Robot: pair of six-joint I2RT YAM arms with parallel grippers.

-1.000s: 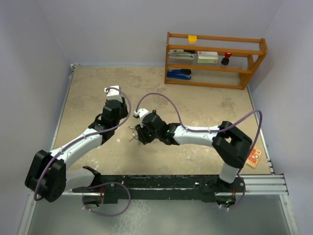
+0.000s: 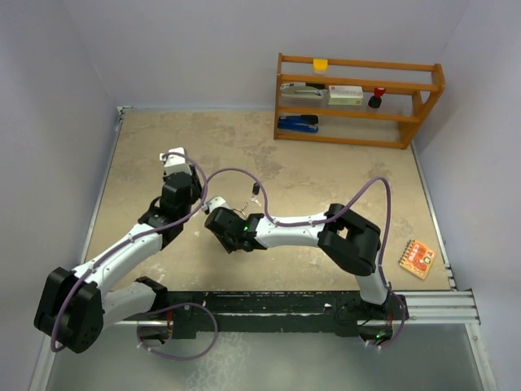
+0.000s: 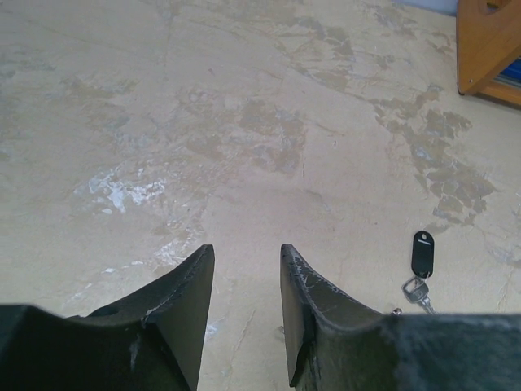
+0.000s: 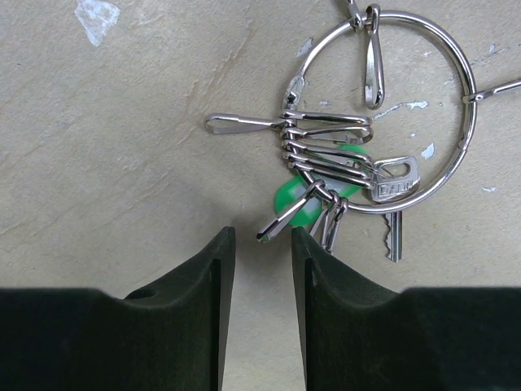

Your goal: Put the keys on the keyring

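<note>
In the right wrist view a large metal keyring [image 4: 468, 69] lies on the table with several metal clips along it. A silver key [image 4: 395, 183] with a green tag [image 4: 291, 197] lies at its lower side. One clip's end [image 4: 277, 226] shows between the tips of my right gripper, which is open and grips nothing. From the top this arm covers most of the ring. A black fob [image 3: 422, 253] with a key [image 3: 418, 290] lies apart on the table, right of my left gripper. That gripper's fingers stand apart over bare table, empty.
At the back right stands a wooden rack [image 2: 358, 112] holding staplers, a box and a stamp. An orange notebook [image 2: 418, 259] lies near the right edge. The table's back left is free.
My right arm has moved left, now covering the ring and uncovering the black fob and the notebook. The left arm has shifted slightly left and toward the front.
</note>
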